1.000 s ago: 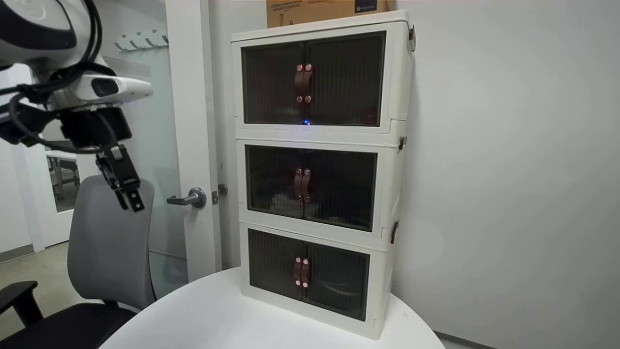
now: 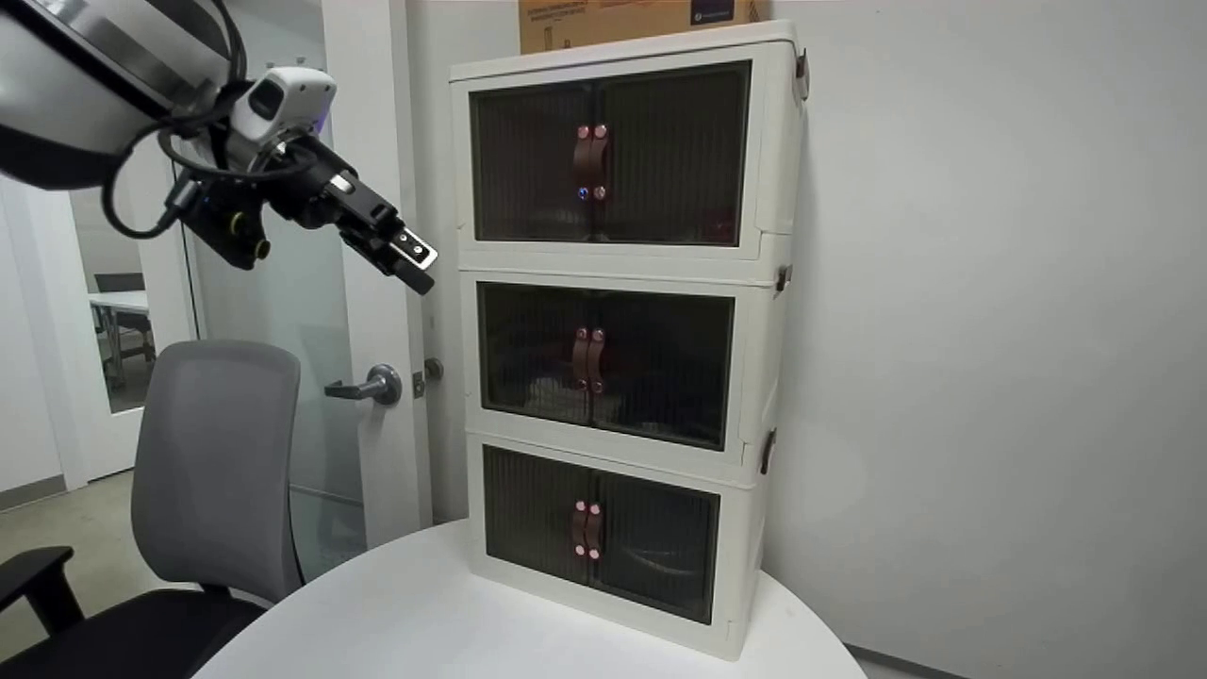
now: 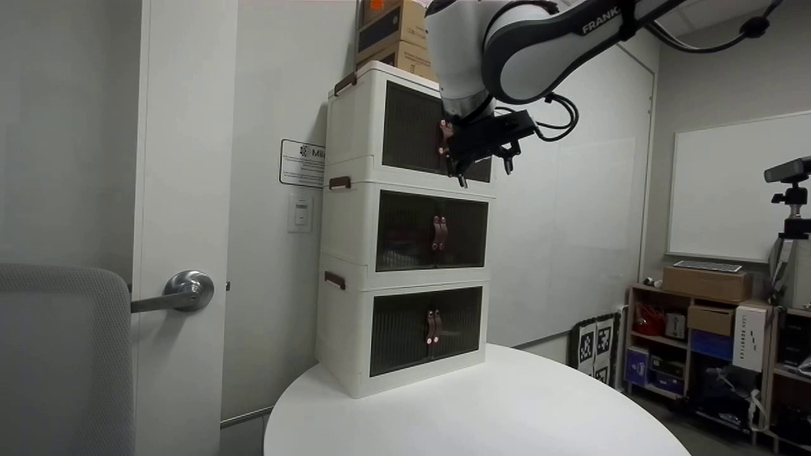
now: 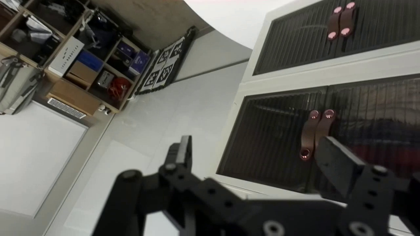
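Note:
A white three-tier cabinet [image 2: 634, 262] stands with all its dark ribbed doors closed. Each tier has a pair of brown strap handles with pinkish studs: the top handles [image 2: 590, 163], the middle handles [image 2: 588, 360] and the bottom handles [image 2: 587, 528]. My gripper [image 2: 421, 267] hangs in the air left of the cabinet front in exterior view 1, tilted down toward it. Its fingers stand wide apart with nothing between them, so it is open. From the wrist, one finger [image 4: 334, 165] overlaps the lower part of a middle pair of handles [image 4: 317, 131]; contact does not show.
The cabinet rests on a round white table [image 3: 486, 410] with bare space in front. Cardboard boxes [image 3: 399, 38] sit on top. A grey chair [image 2: 215, 464] and a door with a lever handle [image 2: 368, 387] are to the left in exterior view 1.
My gripper has moved up and right, nearer the cabinet, and has swung from pointing mostly down to pointing toward the cabinet front. The cabinet doors look the same.

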